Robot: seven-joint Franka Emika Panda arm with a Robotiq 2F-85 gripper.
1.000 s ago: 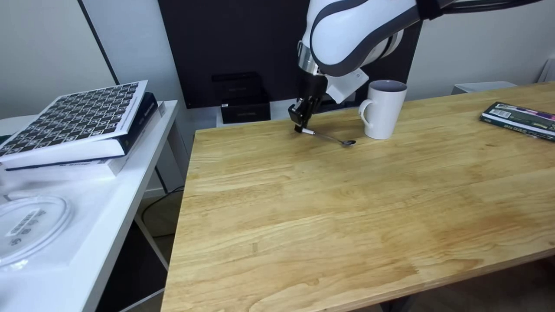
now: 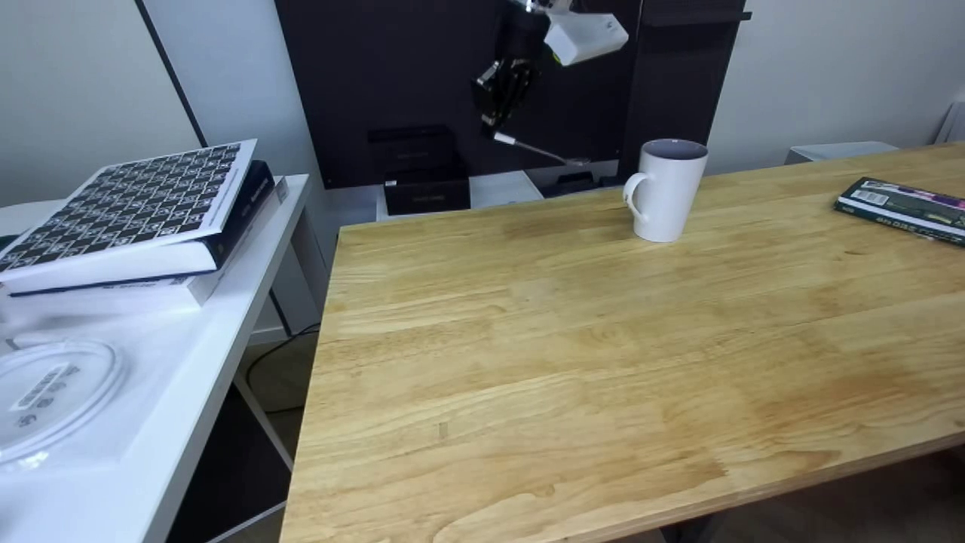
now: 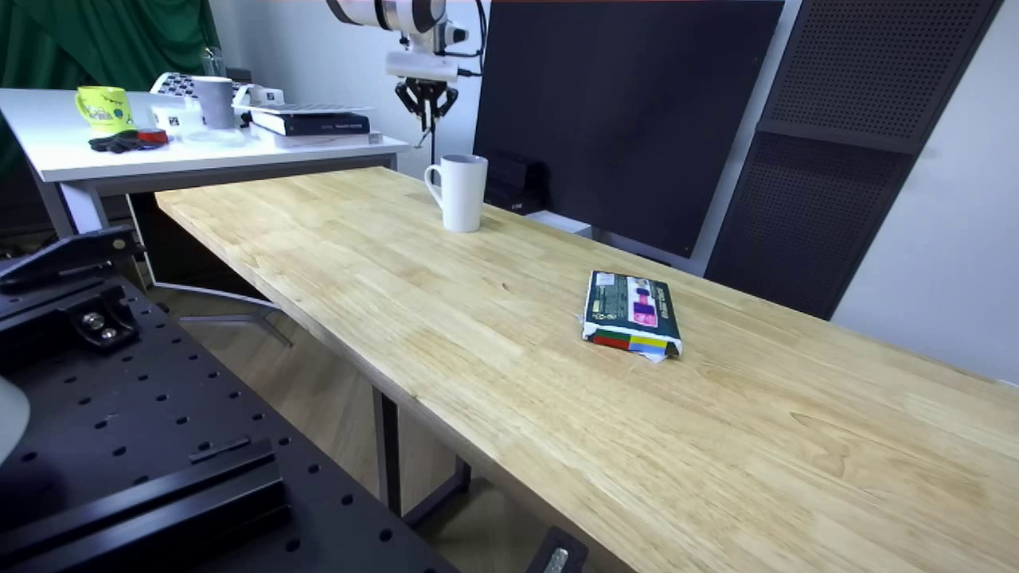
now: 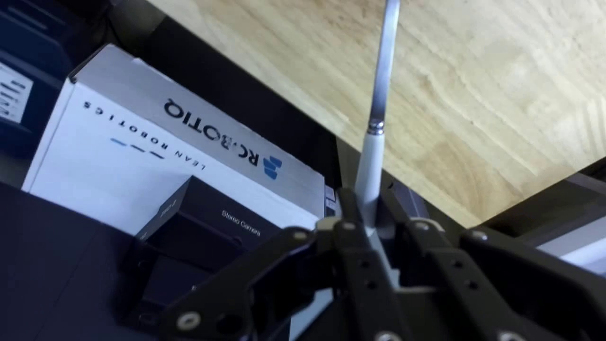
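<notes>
My gripper is shut on the white handle of a long, thin spoon (image 4: pixel 383 74). In the wrist view the spoon's metal shaft runs up and out of the top edge, so its bowl is hidden there. Exterior view 1 shows the spoon (image 2: pixel 540 151) clear of the table, slanting down to the right from the gripper (image 2: pixel 493 131), its bowl left of the mug's upper part. The white mug (image 2: pixel 671 194) stands upright near the table's far edge, handle facing left. From exterior view 2 the gripper (image 3: pixel 427 124) hangs higher than the mug (image 3: pixel 464 194).
A green-black box (image 3: pixel 630 313) lies on the wooden table (image 2: pixel 543 380), well apart from the mug. Beside the table, a white desk (image 2: pixel 226 335) carries stacked books (image 2: pixel 136 208). Most of the tabletop is bare. Boxes (image 4: pixel 170 148) sit beyond its far edge.
The gripper has risen well above the table and shifted somewhat left in exterior view 1, carrying the spoon up from near the tabletop. The mug has stayed in place.
</notes>
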